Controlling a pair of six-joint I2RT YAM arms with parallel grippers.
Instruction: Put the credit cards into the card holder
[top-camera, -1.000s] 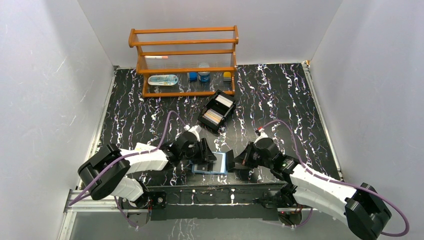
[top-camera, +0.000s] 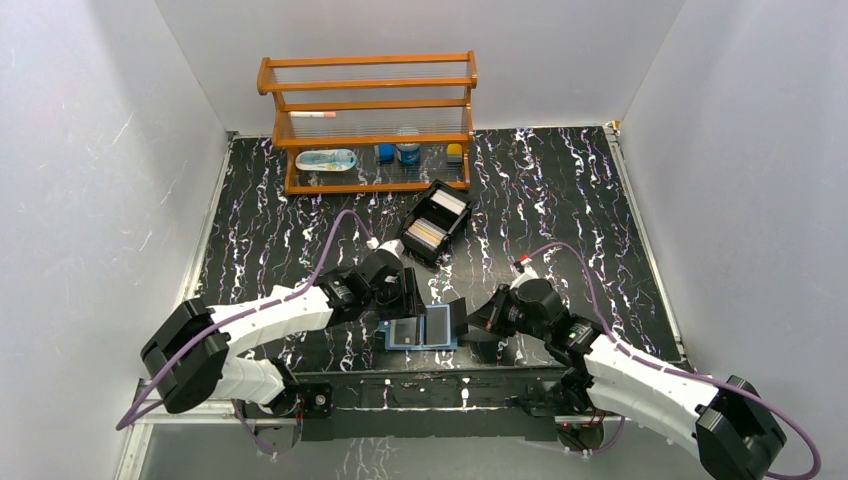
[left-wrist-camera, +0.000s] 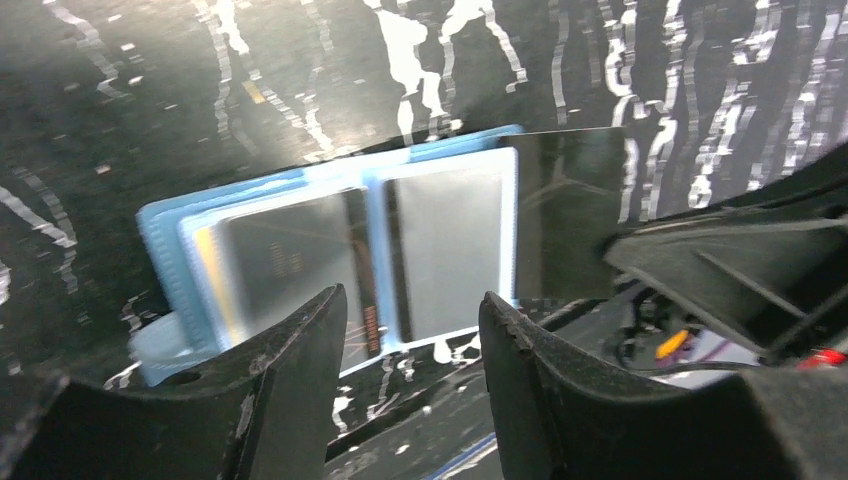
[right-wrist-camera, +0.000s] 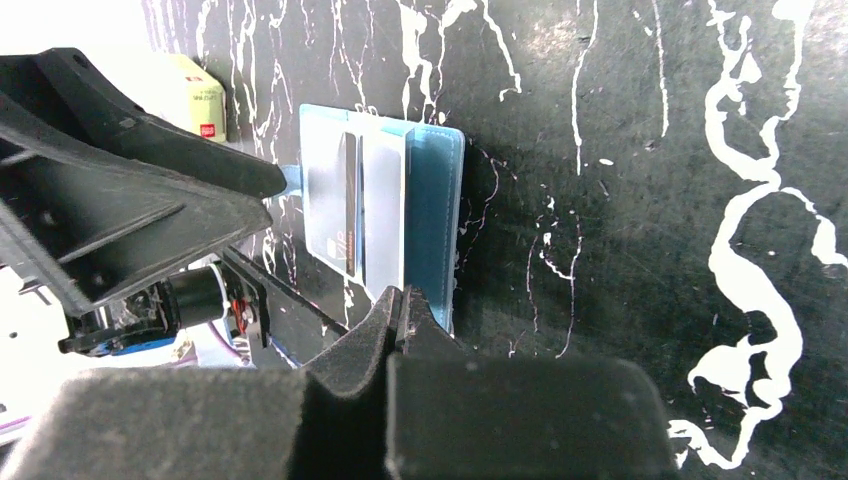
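Note:
The blue card holder lies spread on the table's near side, with two pale clear pockets. A grey card fills its left pocket. Past the right pocket, a dark flat rectangle juts out; whether it is a card or a leaf I cannot tell. Above the holder, my left gripper is part open with nothing between its fingers. My right gripper is shut, its tips at the holder's right side. Whether a thin edge lies between them is hidden.
Behind the arms stands a black box with two compartments of pale and tan items. A wooden rack spans the back. The table right of the box is clear.
My left gripper has drawn back and left from over the holder's middle, baring more of its pockets. The right gripper and the holder have hardly moved.

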